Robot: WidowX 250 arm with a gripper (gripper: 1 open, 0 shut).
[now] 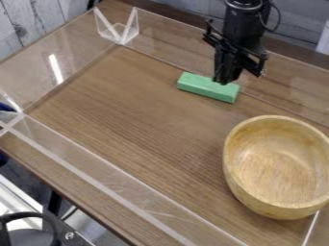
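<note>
The black gripper [229, 71] hangs over the wooden table at the upper right, its tip just above and behind the right half of a green rectangular block [203, 85]. It looks shut, with nothing visible between its fingers. Whether it touches the block cannot be told from this view.
A large wooden bowl [276, 169] sits at the lower right. A clear plastic piece [117, 27] stands at the back left. The table's middle and left are bare, with clear strips along the left edge. A dark curved object lies at the lower-left corner, beyond the table.
</note>
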